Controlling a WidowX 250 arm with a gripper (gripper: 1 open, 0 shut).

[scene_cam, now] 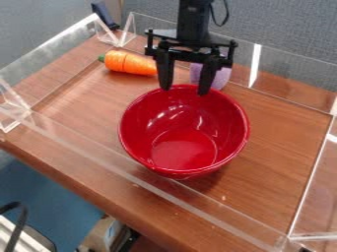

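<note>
A large red bowl (pixel 183 137) sits empty on the wooden table in the middle of the view. My black gripper (pixel 186 87) hangs just above the bowl's back rim, its two fingers spread apart with nothing visible between them. Behind it, a purple object (pixel 216 79) is partly hidden by the gripper. An orange toy carrot (pixel 130 63) with a green top lies on the table behind the bowl to the left.
Clear low walls border the wooden table (pixel 270 172) on several sides. Bare wood lies left and right of the bowl. A grey panel stands at the back.
</note>
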